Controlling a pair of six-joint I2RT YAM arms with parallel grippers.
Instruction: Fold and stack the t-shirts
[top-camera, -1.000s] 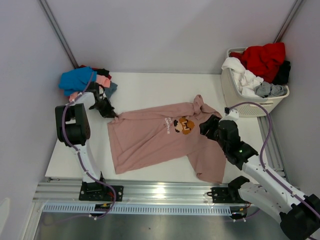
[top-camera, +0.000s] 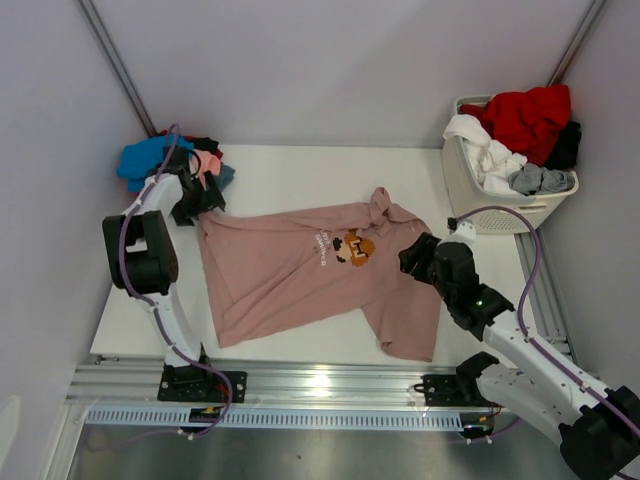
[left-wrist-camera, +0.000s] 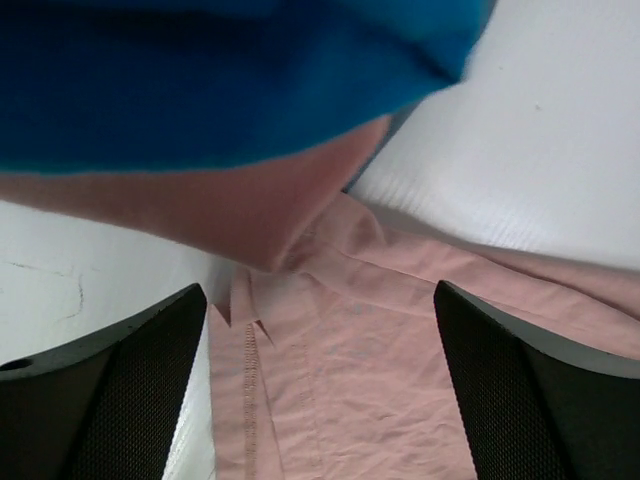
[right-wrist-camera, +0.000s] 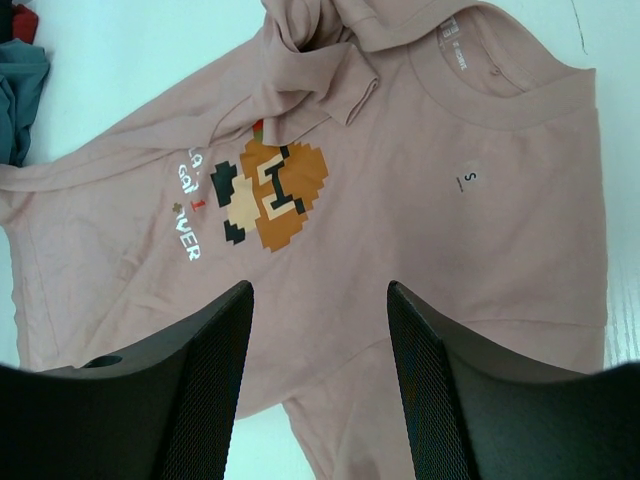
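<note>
A pink t-shirt with a printed front lies spread over the middle of the table, its upper edge rumpled and a fold of cloth bunched near the collar in the right wrist view. At its upper left corner, my left gripper stands open beside the stack of folded shirts. In the left wrist view, the pink cloth shows between the parted fingers, not visibly pinched. My right gripper hangs open above the shirt's right part, nothing between its fingers.
A white laundry basket heaped with red, white, grey and black clothes stands at the back right. Bare table shows behind the shirt. In the left wrist view, a blue shirt of the stack overhangs the pink cloth.
The pink shirt has slid to the left, its upper left corner now nearer the stack. My left gripper has shifted left and now stands open. The right arm has stayed still.
</note>
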